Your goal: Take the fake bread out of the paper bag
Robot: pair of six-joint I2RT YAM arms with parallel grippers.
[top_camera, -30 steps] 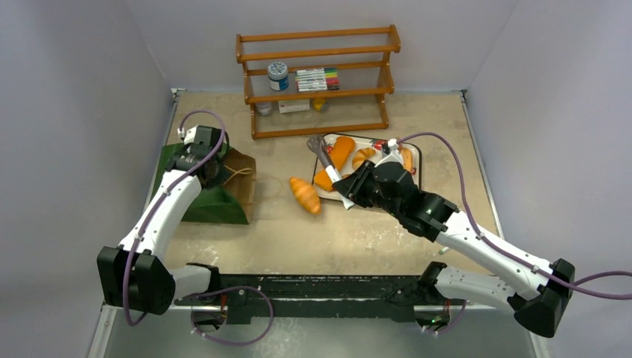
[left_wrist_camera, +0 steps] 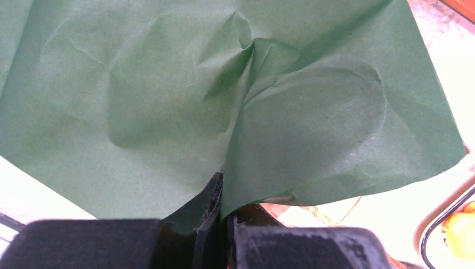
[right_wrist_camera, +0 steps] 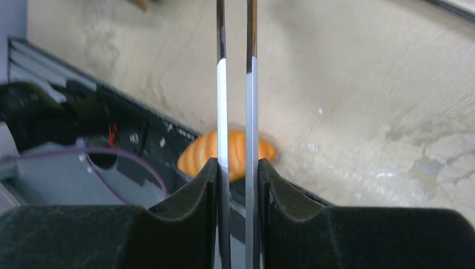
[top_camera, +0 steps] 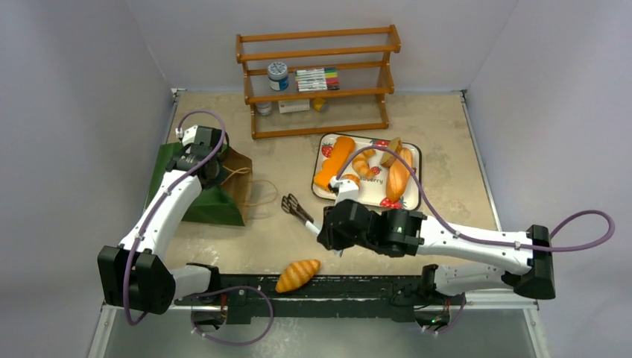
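My left gripper is shut on a fold of the green paper bag. In the top view the bag lies on its side at the left, its brown open mouth facing right. How much is inside cannot be seen. My right gripper is shut on a pair of metal tongs, whose two arms stand slightly apart. Their dark heads point towards the bag over bare table. A croissant-shaped fake bread lies loose at the table's front edge, clear of both grippers.
A strawberry-print tray with several fake breads stands right of centre. Behind it is a wooden rack with jars and markers. A string handle extends from the bag's mouth over the table.
The croissant bread has gone from beside the tray to the front edge. My right arm with the tongs has swung down and left, off the tray. The bag's handle now reaches further out.
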